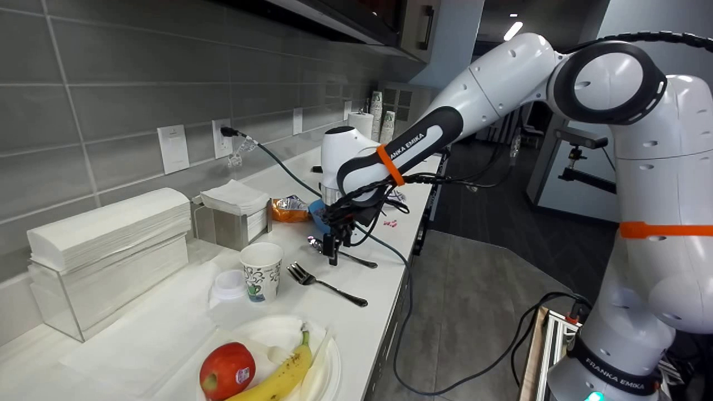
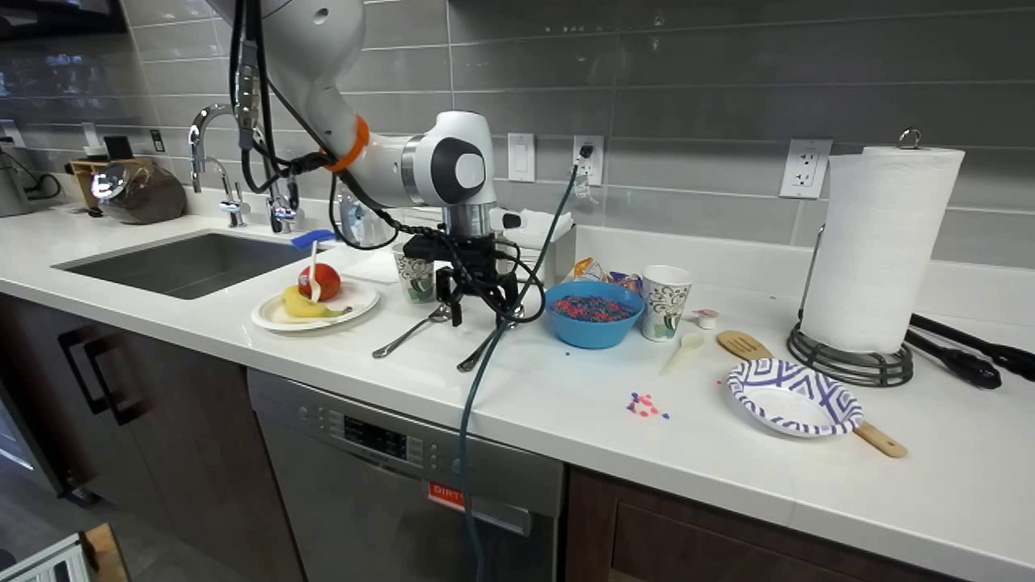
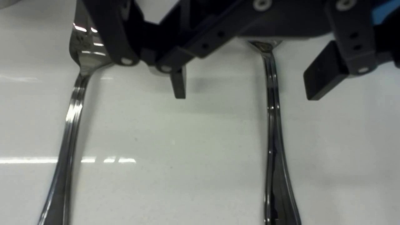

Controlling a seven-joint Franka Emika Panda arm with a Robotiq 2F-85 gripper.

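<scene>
My gripper is open just above the counter, its fingers [image 3: 321,73] spread to either side of a spoon [image 3: 272,108]. In the wrist view the spoon's handle runs between the fingertips, nearer the right one, and nothing is gripped. Much of the spoon's bowl is hidden behind the gripper. A metal fork [image 3: 73,112] lies to the left, outside the fingers; exterior view 1 shows the whole fork [image 1: 327,287] flat, its handle toward the counter's front edge. The spoon's handle [image 1: 361,260] lies beyond it, roughly parallel.
A green cable [image 2: 490,354] crosses the counter close by the gripper. Right of it stand a blue bowl [image 2: 592,335] of small pieces and a paper cup [image 2: 665,305]. To the left are another cup [image 1: 262,270] and a plate [image 1: 334,364] with an apple and banana.
</scene>
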